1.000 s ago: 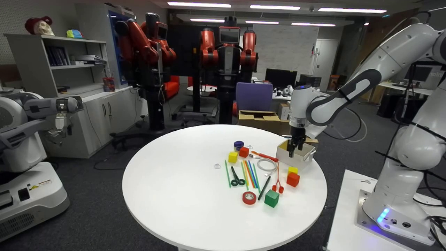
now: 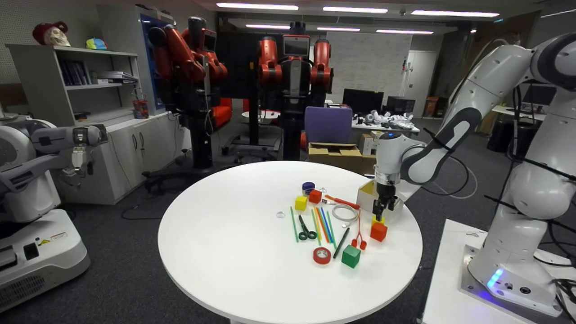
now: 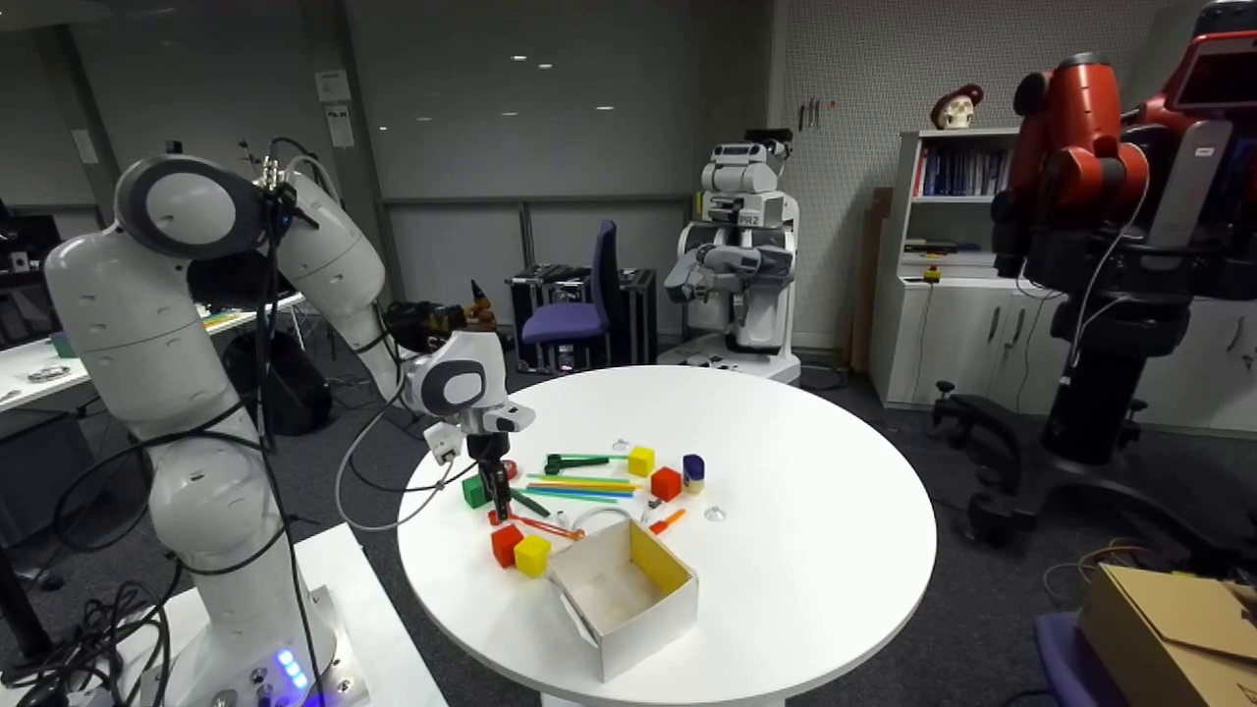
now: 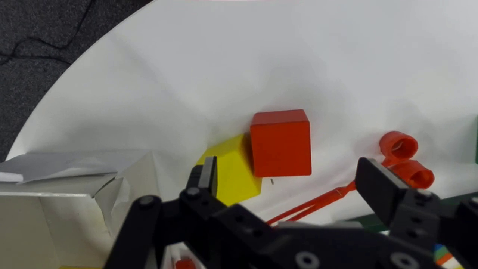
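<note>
A red cube (image 4: 281, 150) sits on the white round table, touching or nearly touching a yellow cube (image 4: 233, 170) in the wrist view. Above them my gripper stands open, its fingers apart with both cubes still below and no object held. One finger (image 4: 208, 175) overlaps the yellow cube's left edge in that view; the other is over the red measuring spoons (image 4: 322, 199). From exterior view 2, the same red cube (image 3: 507, 544) and yellow cube (image 3: 532, 555) lie close to the open box (image 3: 625, 595).
A green cube (image 2: 351, 256), red tape roll (image 2: 321, 255), scissors (image 2: 306, 229), several coloured sticks and a coiled white cable (image 2: 344, 212) crowd nearby. Another red cube (image 2: 315, 196) and yellow cube (image 2: 300, 202) stand farther back. The table's left side is clear in exterior view 1.
My gripper has come down from over the box toward the near red and yellow cubes. The objects on the table look unmoved.
</note>
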